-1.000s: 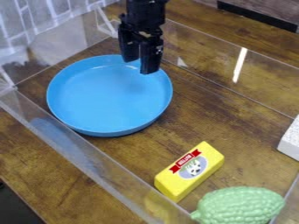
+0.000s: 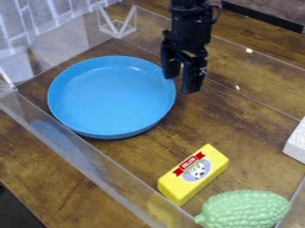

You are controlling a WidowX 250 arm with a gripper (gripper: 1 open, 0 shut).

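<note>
A large blue plate [image 2: 110,98] lies on the wooden floor at the left of the tray. The black gripper [image 2: 184,69] hangs from the top, just beyond the plate's back right rim; whether it is open or shut is hard to tell. At the front right lie a yellow box [image 2: 192,175] with a red label and a green bumpy object [image 2: 244,210].
Clear walls bound the area at the left and back. A white object [image 2: 293,142] sits at the right edge. The wood right of the plate is clear.
The gripper has moved to the right, from over the plate's back part to beside its back right rim. The objects have not visibly moved.
</note>
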